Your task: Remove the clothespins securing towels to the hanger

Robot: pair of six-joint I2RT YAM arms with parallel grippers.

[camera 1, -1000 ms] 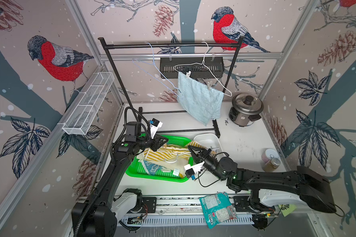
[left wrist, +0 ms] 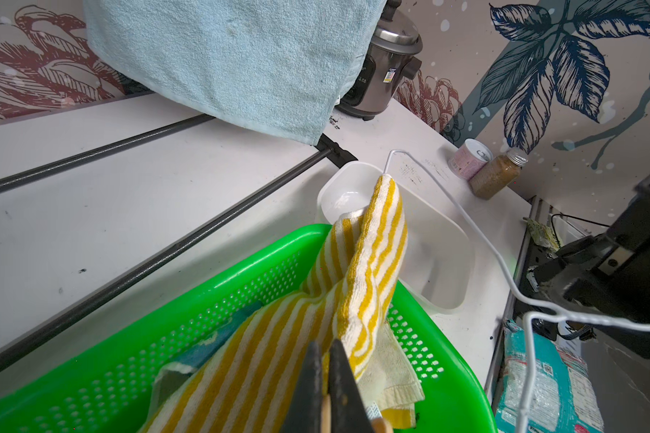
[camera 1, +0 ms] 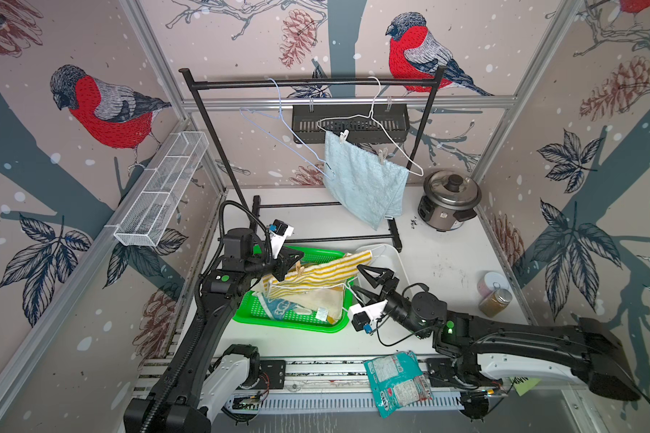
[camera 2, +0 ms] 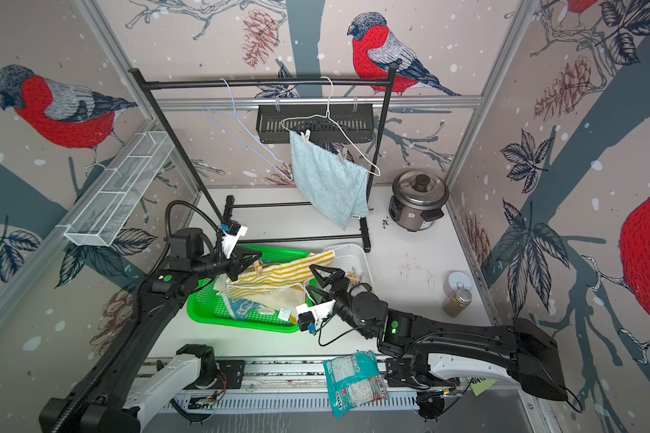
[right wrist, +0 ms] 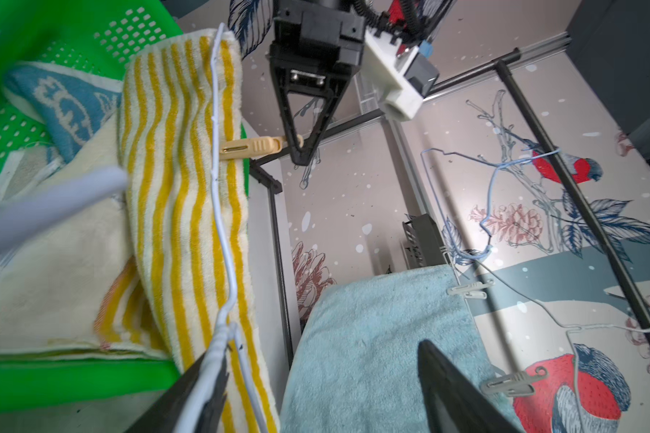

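Observation:
A yellow-and-white striped towel (left wrist: 267,361) hangs over a white wire hanger (right wrist: 222,238) above the green basket. A wooden clothespin (right wrist: 251,148) grips the towel's edge at the wire. My left gripper is shut at the clothespin's outer end; whether its fingers touch the wood is unclear. Over by the towel's right end, my right gripper (camera 1: 359,280) is open, with the hanger wire running close to one blurred finger (right wrist: 202,389) in its wrist view. A light blue towel (camera 1: 364,180) hangs on the rack's hanger by two clothespins, one pale clothespin (right wrist: 471,290) at its corner.
The green basket (camera 1: 245,310) holds folded towels below the arms. A white tub (left wrist: 440,267) sits beside it. The rack (camera 1: 310,84) with an empty blue hanger (camera 1: 289,122) stands behind. At back right is a cooker (camera 1: 449,202); a jar (camera 1: 496,301) stands right.
My right gripper has moved right, away from the basket, and the striped towel's right end now lies more stretched out. The left arm has shifted only slightly.

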